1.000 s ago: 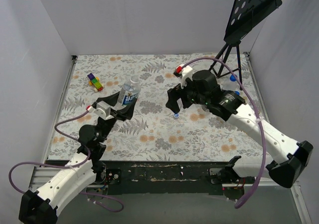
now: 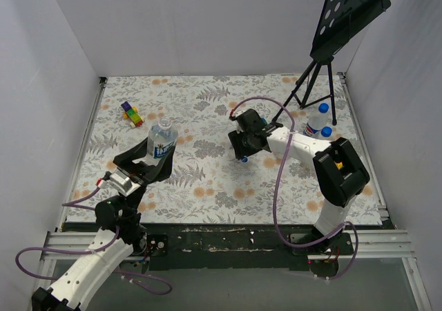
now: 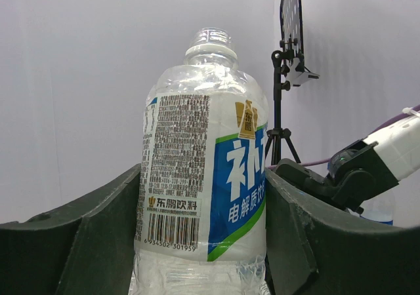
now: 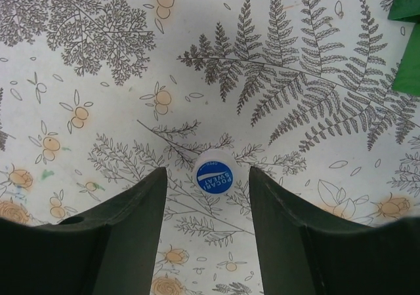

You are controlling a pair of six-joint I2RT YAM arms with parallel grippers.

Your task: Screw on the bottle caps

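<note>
An uncapped clear bottle (image 3: 210,157) with a blue and white label stands nearly upright in my left gripper (image 2: 155,157), which is shut on its lower body. Its bare threaded neck (image 3: 214,38) points up in the left wrist view. On the patterned cloth sits a small cap (image 4: 215,175) with a blue top, near the middle of the table. My right gripper is low over the cloth, open, its fingers (image 4: 155,200) on either side of the cap with a gap on both sides. In the top view the right gripper mostly covers that cap.
Two blue-capped bottles (image 2: 317,119) stand at the right, by a black tripod stand (image 2: 319,76). Colored blocks (image 2: 131,114) lie at the far left. A green object (image 4: 403,46) is at the right wrist view's upper right. Front-centre cloth is clear.
My right gripper has come down to the table around the cap. The left gripper has shifted left and toward the front with the bottle, which now stands more upright.
</note>
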